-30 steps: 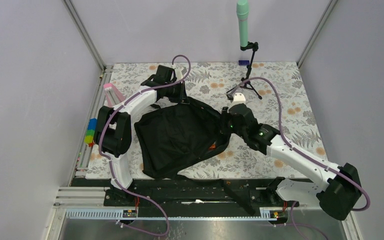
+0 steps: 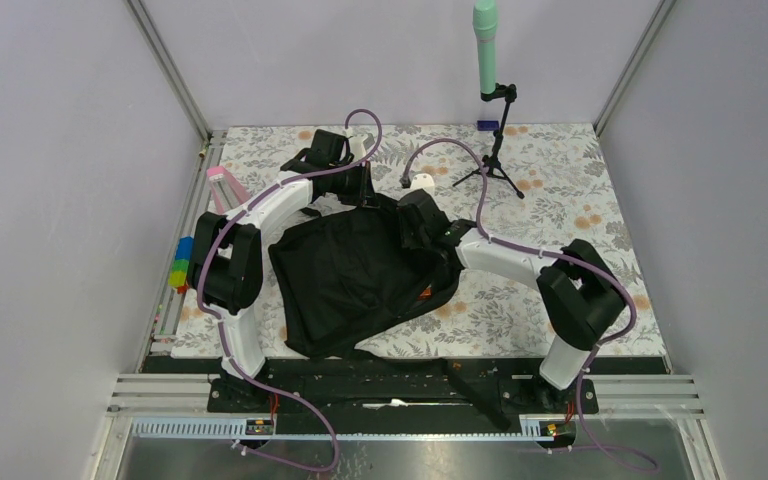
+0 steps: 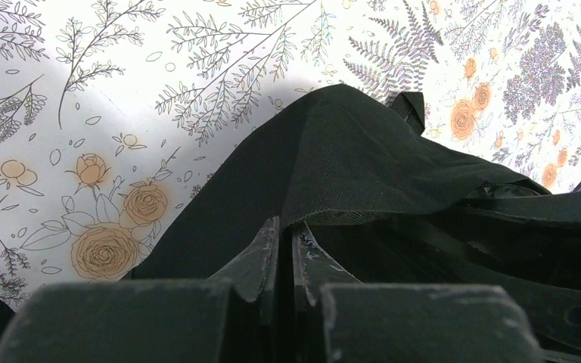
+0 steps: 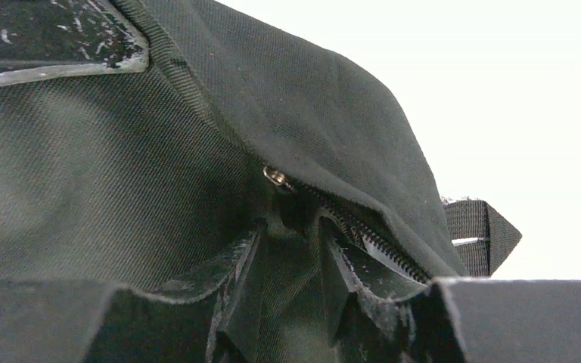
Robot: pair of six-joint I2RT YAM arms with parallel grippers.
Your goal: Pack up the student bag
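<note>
A black bag (image 2: 340,290) lies open on the floral table, with a small orange item partly visible inside at its right. At its upper edge my left gripper is shut on the bag's fabric. My right gripper stands open over the right part of the bag, just short of a zipper pull (image 4: 287,200) under a folded fabric edge. The zipper (image 4: 371,242) runs from the pull toward the lower right; a webbing strap (image 4: 484,234) sticks out beside it.
A tripod (image 2: 498,150) stands at the back right. Colored blocks (image 2: 180,265) and a pink item (image 2: 225,190) sit at the left edge. The table's right side is clear; a strap hangs over the front edge.
My right gripper has moved leftward along the bag from its right edge to nearer the top middle. The left arm and the bag look about the same.
</note>
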